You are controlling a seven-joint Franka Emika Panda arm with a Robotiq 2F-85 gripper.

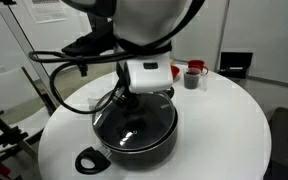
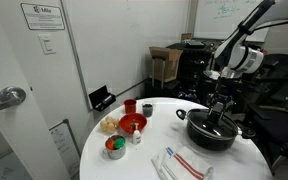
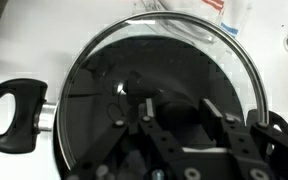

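Observation:
A black pot (image 1: 149, 155) with two loop handles stands on the white table; its near handle (image 1: 92, 160) sticks out toward the camera. Over the pot's mouth lies a glass lid (image 1: 156, 118) with a metal rim. My gripper (image 1: 132, 100) points down at the lid's middle, shut on its knob, which the fingers mostly hide. From above, the lid (image 3: 114, 75) covers most of the pot, and the pot handle (image 3: 14, 115) shows at left. Whether the rim is fully seated all around, I cannot tell. In the second exterior view the pot (image 2: 209, 130) sits near the table's right side.
A striped towel (image 2: 182, 162) lies beside the pot. Farther off stand a red bowl (image 2: 132, 122), a small bowl of colourful pieces (image 2: 115, 147), a bottle (image 2: 136, 130) and mugs (image 1: 192, 79). The table right of the pot is clear in the first exterior view.

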